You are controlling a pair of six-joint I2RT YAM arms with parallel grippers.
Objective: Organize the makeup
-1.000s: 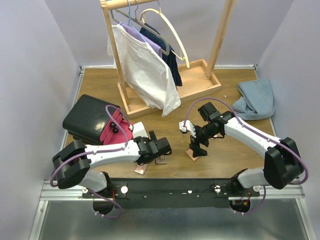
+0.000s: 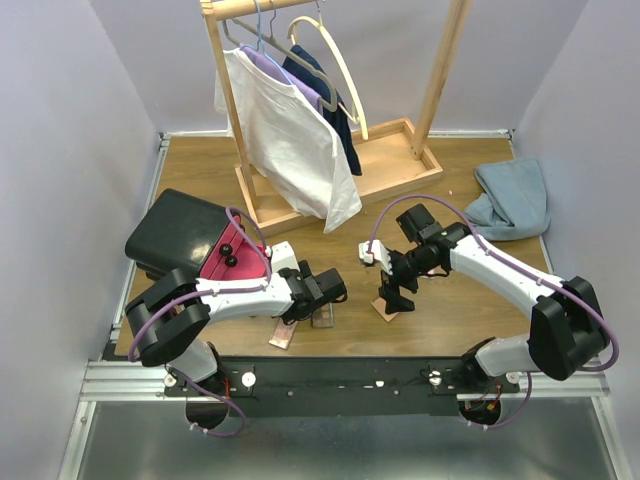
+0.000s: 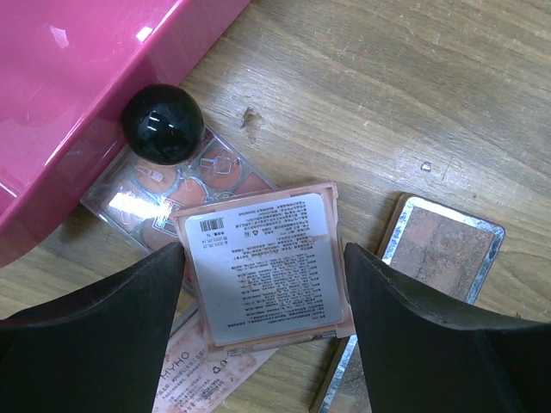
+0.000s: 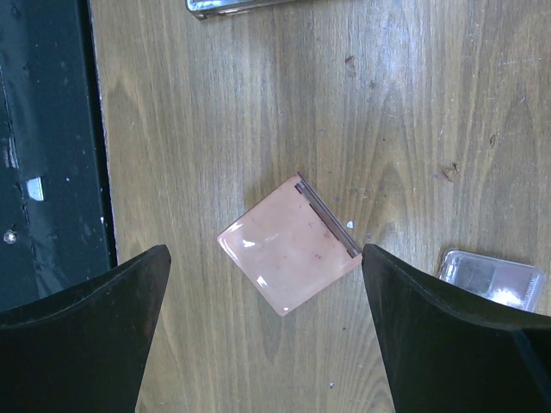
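In the left wrist view my left gripper has its fingers either side of a pink square palette (image 3: 263,267) with a white label; whether they press on it I cannot tell. Beneath it lie a clear-lidded palette (image 3: 138,198), a long pink palette (image 3: 202,379) and a silver-edged palette (image 3: 439,254). The pink organizer case (image 3: 52,77) with a black knob (image 3: 164,123) is at upper left. My open right gripper hangs over a pink compact (image 4: 288,245); a small clear case (image 4: 486,277) lies to its right.
A wooden garment rack (image 2: 395,160) with hanging shirts stands at the back. A folded blue cloth (image 2: 505,200) lies at back right. The table's dark front edge (image 4: 47,155) is near the right gripper. Bare wood shows in the middle.
My left arm has moved toward the back of the table from one second ago. The right arm stays in place.
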